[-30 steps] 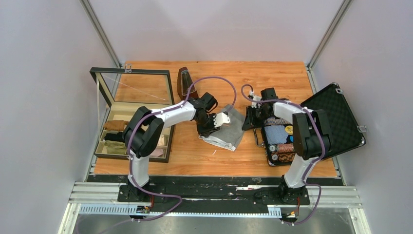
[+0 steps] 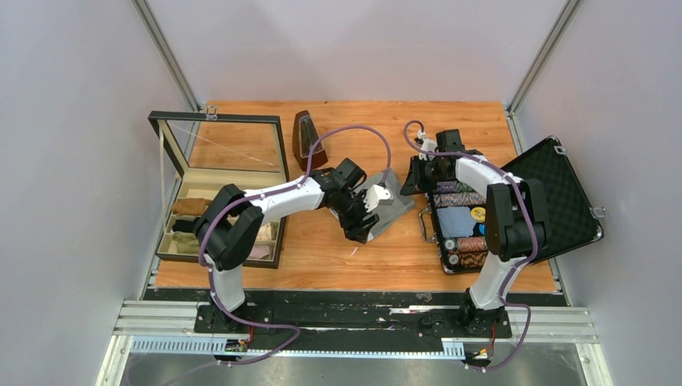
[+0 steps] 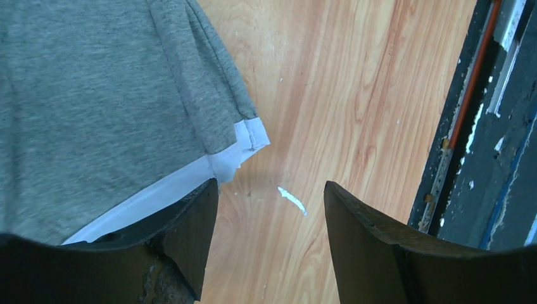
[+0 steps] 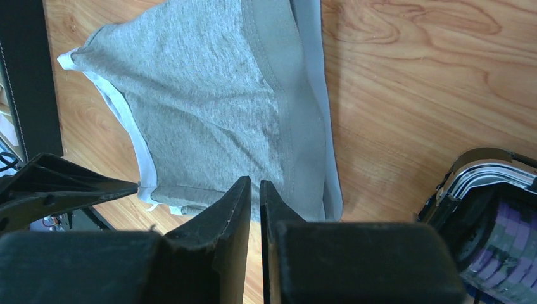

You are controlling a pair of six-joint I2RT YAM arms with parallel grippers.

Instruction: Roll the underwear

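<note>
The grey underwear (image 2: 392,215), edged with a pale band, lies spread and slightly creased on the wooden table, between both arms. My left gripper (image 2: 358,235) is over its front left end; in the left wrist view the fingers of the left gripper stand wide open, with the cloth's pale-edged corner (image 3: 244,144) just beyond the left finger. Close to the far right side of the underwear (image 4: 215,114) is my right gripper, open only by a narrow gap, with no cloth seen between its fingers. The left arm hides part of the cloth from above.
An open divided box (image 2: 277,241) with folded clothing stands at left, a dark wooden metronome (image 2: 308,141) behind. At right, an open black case (image 2: 440,245) holds rolled items under the right arm. Bare table lies in front of the underwear.
The left gripper came forward to the cloth's front end. The underwear has turned slightly, its front corner shifting left. The right gripper has moved a little back.
</note>
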